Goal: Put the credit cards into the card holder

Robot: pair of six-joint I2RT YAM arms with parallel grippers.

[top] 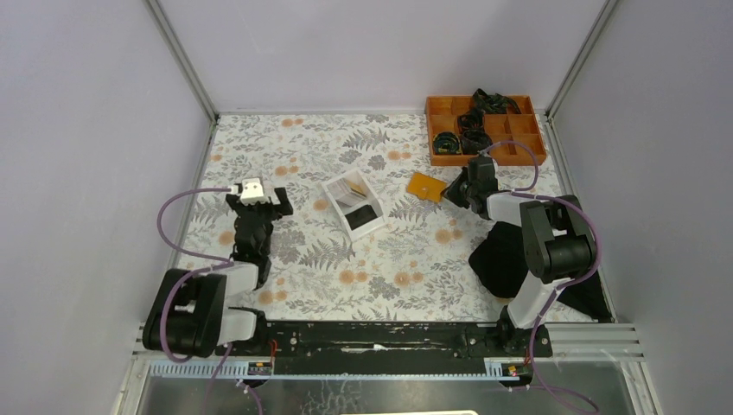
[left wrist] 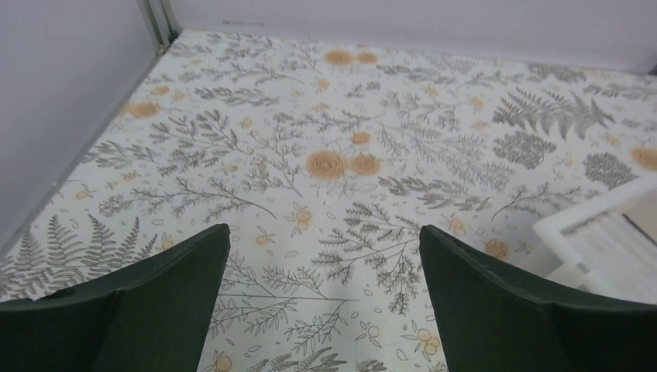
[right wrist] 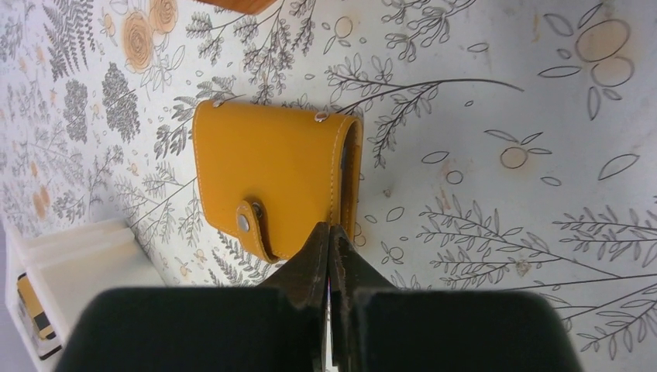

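Note:
The orange card holder [right wrist: 267, 170] lies on the patterned cloth with its strap snapped down and its open-sided edge toward the right of the right wrist view. My right gripper is shut, its fingertips together at the holder's lower corner with nothing between them. From above, the holder [top: 423, 186] sits just left of that gripper. My left gripper stands open and empty over bare cloth. In the top view, the white tray [top: 370, 226] stands mid-table with thin cards [top: 355, 188] in one compartment and something dark [top: 360, 216] in the other.
An orange divided box [top: 512, 157] with dark coiled items stands at the back right, behind my right arm. Black cloth [top: 499, 262] lies beneath that arm. Open surface surrounds the tray, especially in front and at the left.

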